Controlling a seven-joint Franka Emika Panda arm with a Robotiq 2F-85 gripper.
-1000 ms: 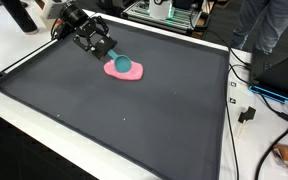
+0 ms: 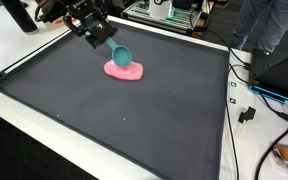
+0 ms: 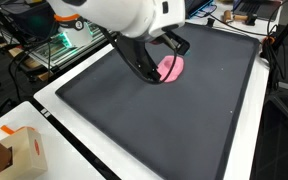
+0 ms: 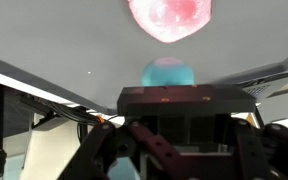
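Note:
A light-blue cup-like thing [image 2: 122, 54] with a round open end hangs in my gripper [image 2: 106, 41], tilted toward the pink piece. The pink flat piece [image 2: 123, 71] lies on the dark table, just under and in front of the blue thing. In the wrist view, part of the blue thing [image 4: 168, 72] shows beyond the dark fingers, and the pink piece [image 4: 171, 14] is at the top edge. My gripper [image 3: 152, 68] blocks the blue thing in the second exterior view, where the pink piece [image 3: 170, 68] shows behind it.
Most of the dark tabletop [image 2: 149, 112] is bare, especially toward the front and right. A white border [image 2: 59, 135] runs along its edge. Cables and dark equipment [image 2: 281, 75] stand off to the right. An orange-and-white box [image 3: 29, 155] sits beyond the table's near-left corner.
My gripper has risen with the blue thing in it, so more of the pink piece shows below. The pink piece has stayed in place.

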